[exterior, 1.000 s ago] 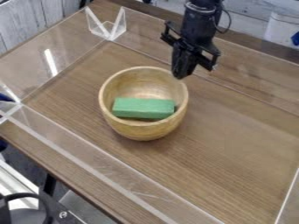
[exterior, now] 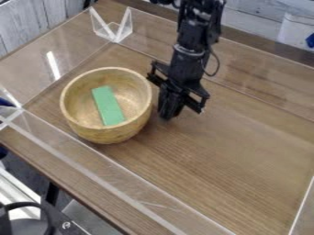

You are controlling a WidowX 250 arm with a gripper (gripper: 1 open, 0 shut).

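Observation:
A tan round bowl (exterior: 134,125) sits on the wooden table (exterior: 227,165) at centre left, a green block (exterior: 106,106) lying inside it. The black robot gripper (exterior: 167,103) is low at the bowl's right rim, beside or touching it, with its arm reaching down from the top centre. Its fingers look close together; whether anything is between them is hard to tell.
A small clear plastic piece (exterior: 110,27) stands at the upper left. The right half and front of the table are bare. Dark objects and cables lie past the table's left edge at the bottom left.
The gripper has come down from the back to the bowl's right side. The bowl has shifted left, and the green block inside now points front to back instead of sideways.

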